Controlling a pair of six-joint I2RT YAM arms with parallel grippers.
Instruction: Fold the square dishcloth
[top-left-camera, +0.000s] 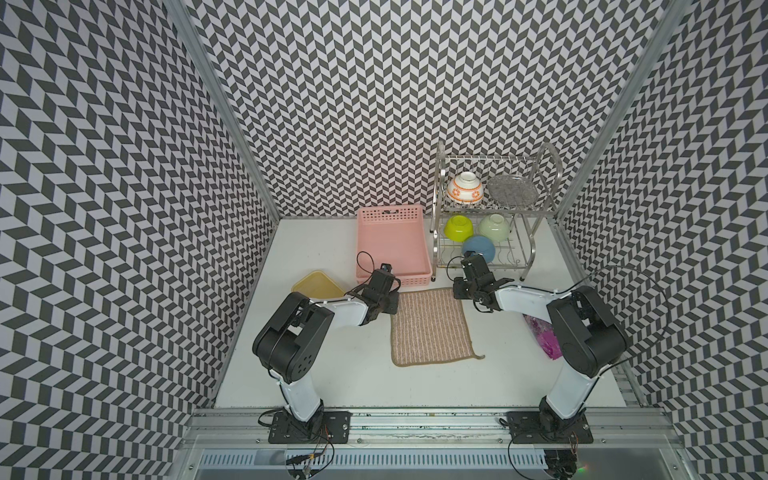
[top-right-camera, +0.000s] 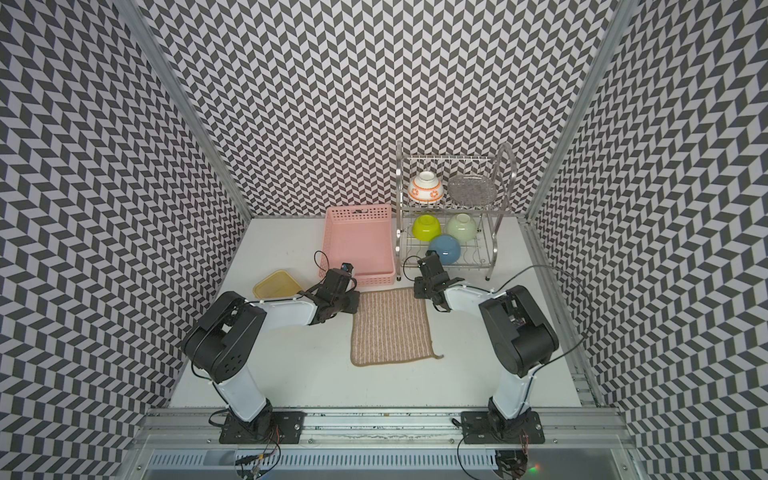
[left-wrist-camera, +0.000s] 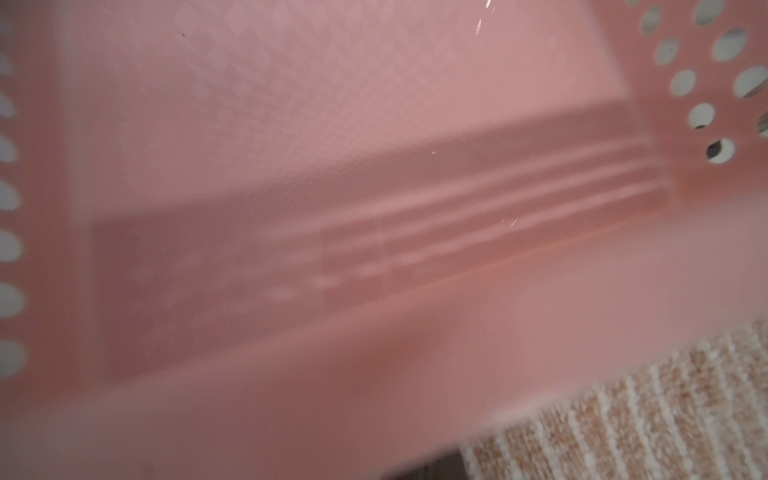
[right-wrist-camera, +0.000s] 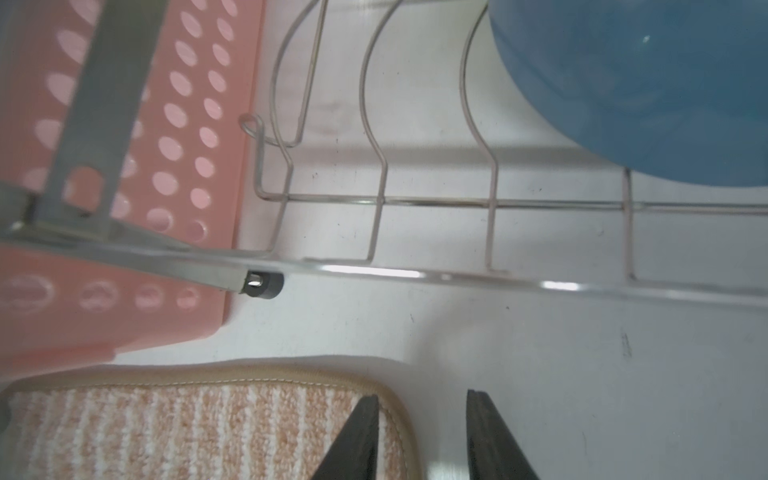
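Note:
A square tan striped dishcloth (top-left-camera: 432, 332) lies flat at the middle of the table, a small loop at its near right corner. My left gripper (top-left-camera: 390, 304) is low at the cloth's far left corner, beside the tray; its fingertips are hidden behind the tray wall in the left wrist view, so whether the gripper is open or shut is unclear. My right gripper is at the far right corner of the dishcloth (right-wrist-camera: 200, 432), fingers parted, one fingertip over the cloth's edge and the other over bare table, nothing seen between them but the cloth's border and table.
A pink perforated tray (top-left-camera: 390, 240) stands behind the cloth. Right of it is a metal rack (top-left-camera: 528, 248) with bowls, including a blue bowl (top-left-camera: 478, 248). A yellow container (top-left-camera: 316, 284) lies left, a purple packet (top-left-camera: 544, 336) right. The table's front is clear.

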